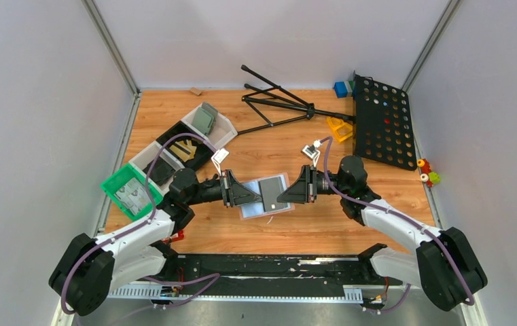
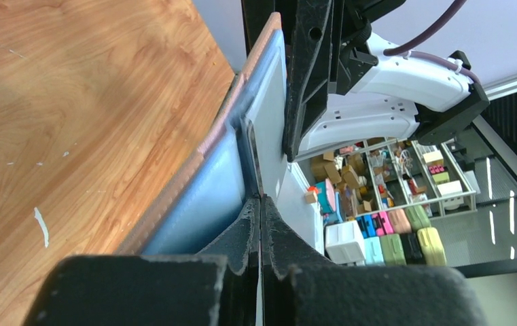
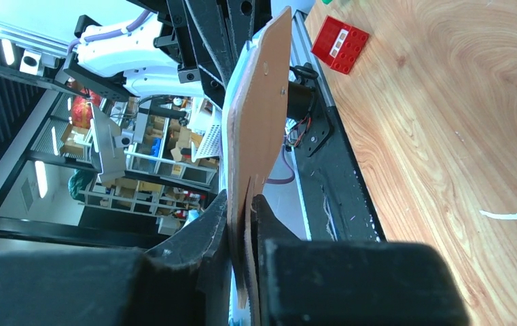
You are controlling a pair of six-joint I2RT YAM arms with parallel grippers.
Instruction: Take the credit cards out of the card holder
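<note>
Between the two arms, above the table, is the open card holder [image 1: 246, 210], light blue inside with a pinkish-brown outer cover. A grey card [image 1: 272, 193] sits against its blue lining. My left gripper [image 1: 258, 199] is shut at the card's left edge. In the left wrist view the thin edge of the grey card [image 2: 254, 159] runs down to the shut fingertips of the left gripper; I cannot tell whether it lies between them. On the other side my right gripper is shut on the edge of the brown cover [image 3: 259, 102].
Joined bins, including a green one [image 1: 115, 182], stand at the left. A black folded stand [image 1: 279, 102] lies at the back, beside a black perforated panel [image 1: 384, 122]. A red brick [image 3: 340, 44] is near the front left edge. Table around the holder is mostly clear.
</note>
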